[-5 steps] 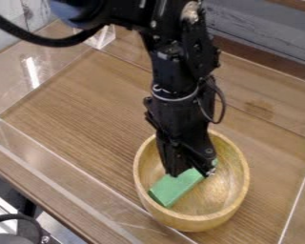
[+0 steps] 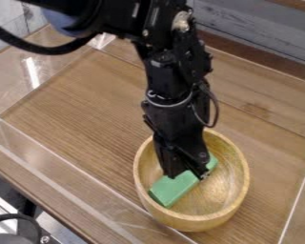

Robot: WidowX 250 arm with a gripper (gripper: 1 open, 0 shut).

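The black robot arm comes down from the top of the view, and its gripper (image 2: 181, 162) hangs low inside a yellow bowl (image 2: 219, 208). A green block (image 2: 171, 190) lies tilted diagonally in the bowl, just under and beside the fingertips. The gripper looks shut; whether anything is between its fingertips is hard to make out, as they are dark and overlap the bowl's inside.
The wooden table (image 2: 72, 114) is clear to the left and right of the bowl. A grey wall (image 2: 257, 38) runs along the back, and dark cables sit at the lower left beyond the table's edge.
The arm and gripper have shifted slightly within the bowl over the last second. The bowl and green block look nearly unmoved.
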